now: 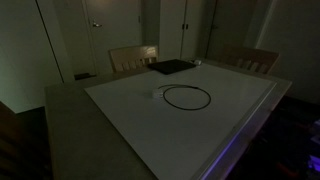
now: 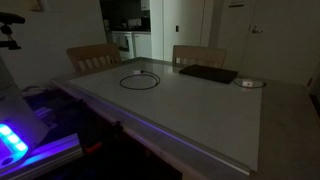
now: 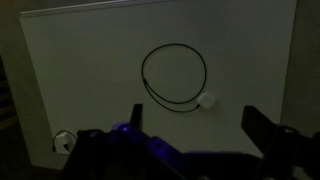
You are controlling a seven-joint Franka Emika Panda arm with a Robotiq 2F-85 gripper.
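A thin black cable (image 3: 205, 70) lies in a loop on the white board (image 1: 130, 115), with a small white block (image 3: 206, 100) at its end. The same loop and block (image 1: 157, 93) show near the middle of the board in exterior view 1. In the wrist view my gripper is above the board, its dark fingers wide apart on either side at the bottom. Nothing shows between them, and the block lies beyond the fingertips. Neither exterior view shows the gripper.
A dark flat object (image 2: 208, 73) lies at the board's edge near a second white plug (image 2: 248, 83) with a short cable. Chairs (image 2: 197, 54) stand against the table. The robot's base (image 2: 15, 125) glows blue at the left. Much of the board is bare; the room is dim.
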